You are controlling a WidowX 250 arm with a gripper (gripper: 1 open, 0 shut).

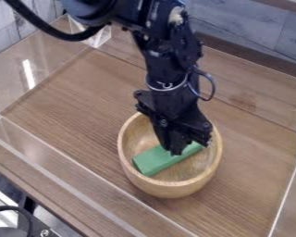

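Note:
A wooden bowl [172, 183] stands on the table right of centre, with a green rectangular block [154, 161] lying flat inside it. My black gripper [177, 146] points down into the bowl over the block's upper right part and hides some of it. I cannot tell whether its fingers are apart or closed, or whether they touch the block.
The wooden table [64, 120] is clear left of the bowl and at the right. A grey wall [250, 37] runs along the back. A black cable lies at the lower left edge.

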